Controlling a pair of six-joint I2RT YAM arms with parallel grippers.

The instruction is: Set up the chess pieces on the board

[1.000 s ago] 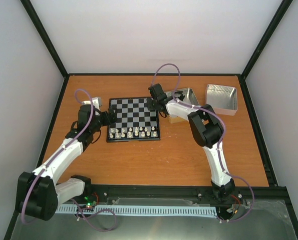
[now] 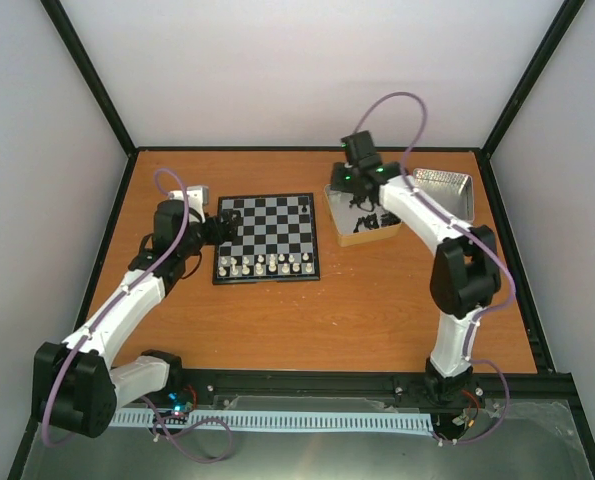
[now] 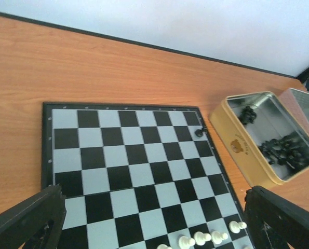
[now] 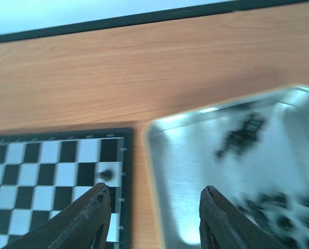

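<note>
The chessboard [image 2: 267,225] holds several white pieces [image 3: 201,237] along its near rows. One black piece [image 4: 106,174] stands on a far-right square. More black pieces [image 3: 280,150] lie in the tan-walled metal box [image 3: 240,145] right of the board. My left gripper is open above the board's left side, empty. My right gripper is open over the box's left side, nothing between its fingers; its view is blurred.
A second metal box [image 2: 444,195] sits at the back right. The wooden table [image 2: 377,320] is clear in front of the board and boxes. Black edges border the table.
My right arm has lifted and moved from the board's right edge toward the right, over the box. The left arm has moved slightly up and to the right.
</note>
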